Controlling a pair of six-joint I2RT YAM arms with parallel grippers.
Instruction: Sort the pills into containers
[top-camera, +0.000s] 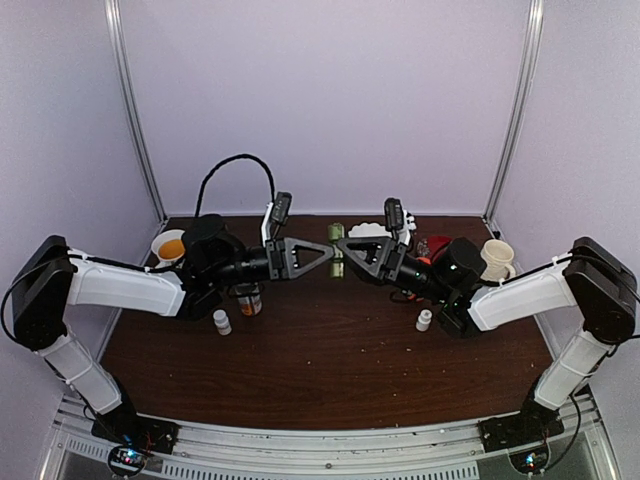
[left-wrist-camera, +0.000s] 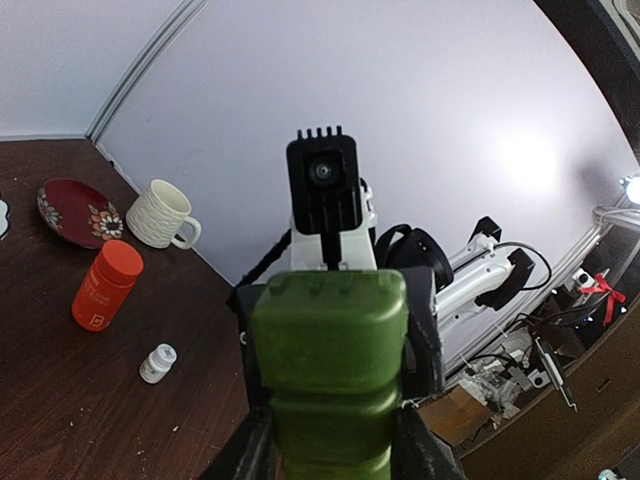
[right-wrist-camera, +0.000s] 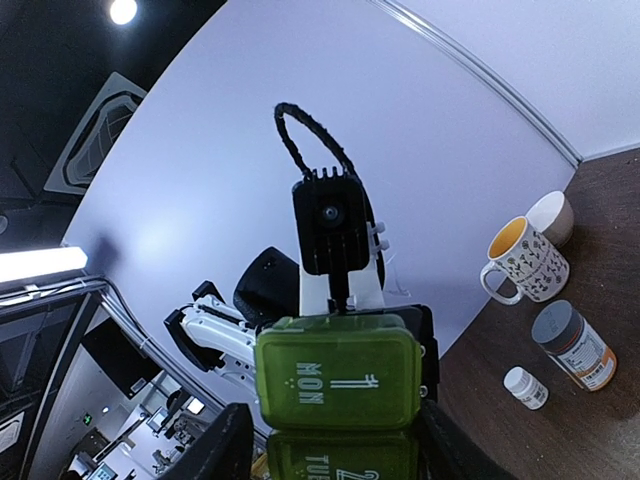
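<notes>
A green pill organizer (top-camera: 336, 266) hangs upright above the table, between the two arms. My right gripper (top-camera: 342, 246) is shut on it from the right. From the left, the tips of my left gripper (top-camera: 330, 251) meet the same organizer; whether they grip it is hard to see. Up close in the left wrist view, the organizer (left-wrist-camera: 332, 340) covers much of the opposite arm. Its lids (right-wrist-camera: 338, 375), marked MON and TUE in the right wrist view, are closed. Small white bottles stand at left (top-camera: 222, 322) and right (top-camera: 424, 320).
A red-orange bottle (left-wrist-camera: 106, 286), a red flowered plate (left-wrist-camera: 62, 222) and a white mug (left-wrist-camera: 160, 214) stand on the right side. On the left are a dark-capped bottle (right-wrist-camera: 575, 345), a patterned mug (right-wrist-camera: 535, 265) and a bowl (right-wrist-camera: 553, 215). The front table (top-camera: 320, 370) is clear.
</notes>
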